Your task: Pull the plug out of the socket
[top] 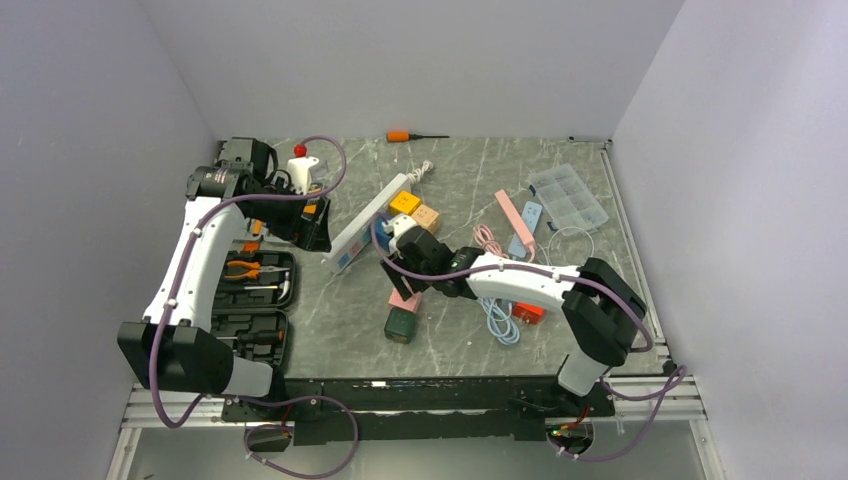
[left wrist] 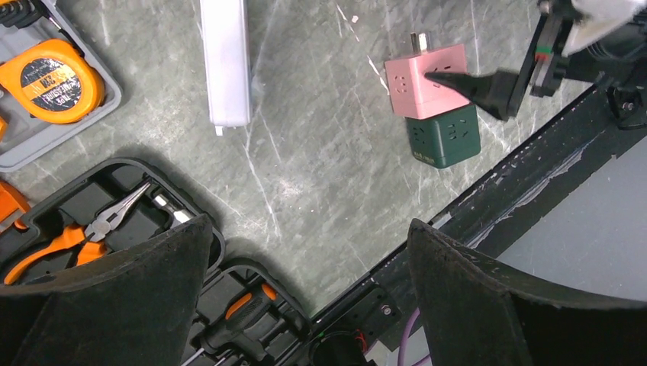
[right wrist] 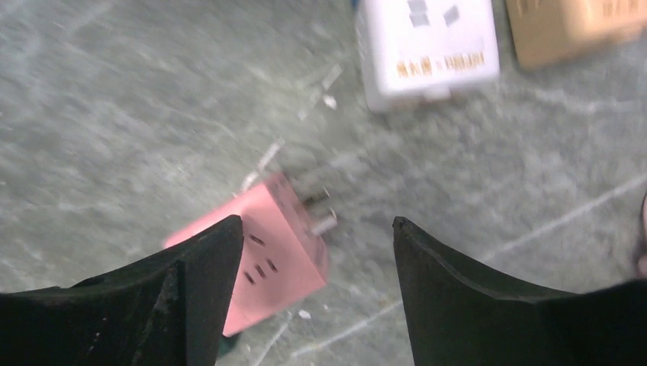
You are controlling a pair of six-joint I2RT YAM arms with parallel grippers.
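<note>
A pink plug block [left wrist: 421, 85] with metal prongs at one end lies on the table, its other end against a dark green block [left wrist: 442, 139]. In the right wrist view the pink block [right wrist: 281, 263] is partly covered by one finger, its prongs pointing into the gap. My right gripper is open above it, the fingers apart and gripping nothing. From above, the green block [top: 400, 324] shows just in front of the pink one. Left of them, my left gripper hangs open and empty over bare table.
A white power strip [top: 352, 238] lies beyond the left gripper. Yellow [top: 405, 203] and orange [top: 425, 217] blocks stand beside it. Black tool cases [top: 252, 280] fill the left side. Pink and blue strips with coiled cords [top: 500, 322] lie to the right.
</note>
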